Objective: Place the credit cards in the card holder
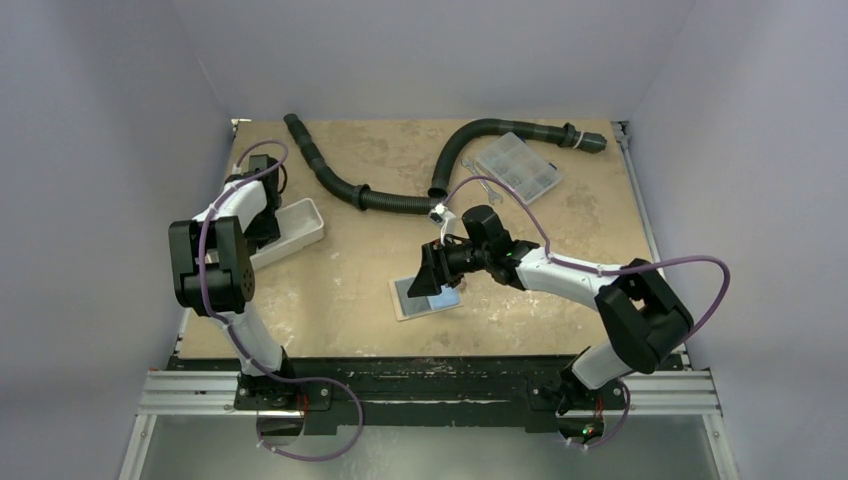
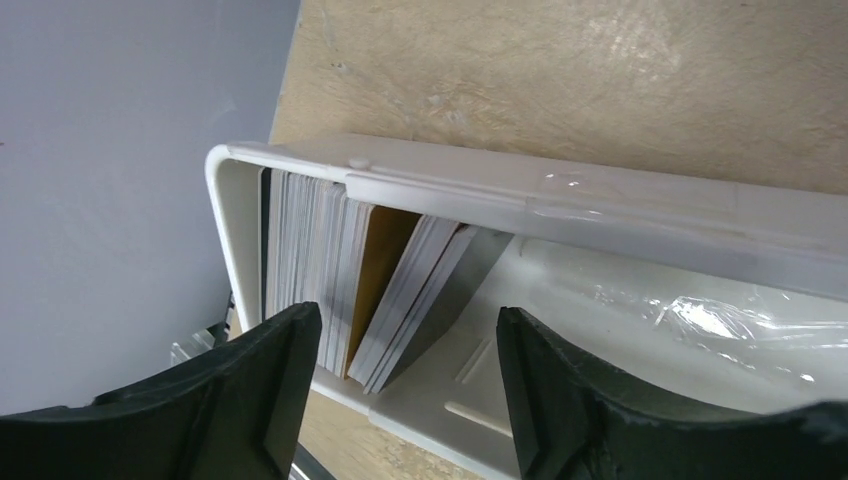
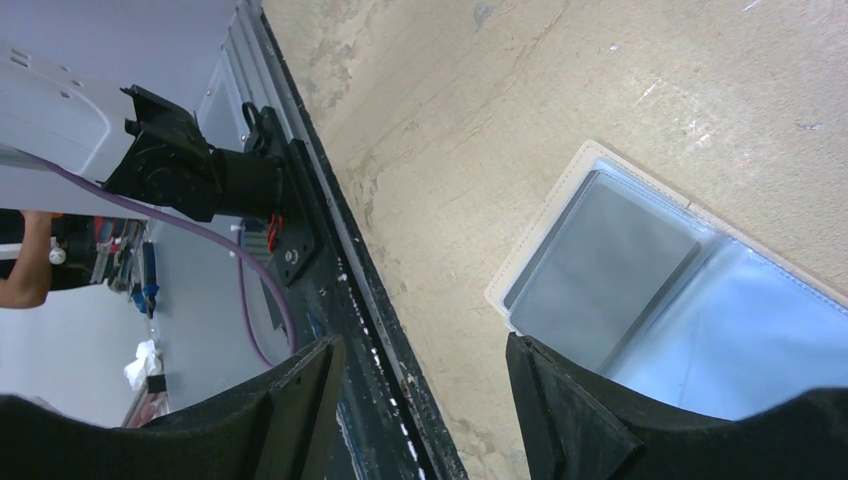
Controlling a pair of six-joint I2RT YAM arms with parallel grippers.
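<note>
In the left wrist view several cards (image 2: pixel 318 245) stand packed on edge at one end of a white tray (image 2: pixel 640 205), the last few leaning. My left gripper is above them with its fingers apart; nothing shows between its fingertips but the cards and tray beyond. From the top, the left gripper (image 1: pixel 262 235) covers the near-left part of the tray. The card holder (image 3: pixel 610 262), with a grey pocket and a blue one, lies flat on the table. Over it hovers my right gripper, open and empty, its right finger (image 3: pixel 560 390) overlapping the holder in its wrist view.
Dark corrugated hoses (image 1: pixel 395 202) curve across the back of the table. A clear compartment box (image 1: pixel 518 166) and wrenches (image 1: pixel 483 182) lie at the back right. Bare table separates the tray from the card holder.
</note>
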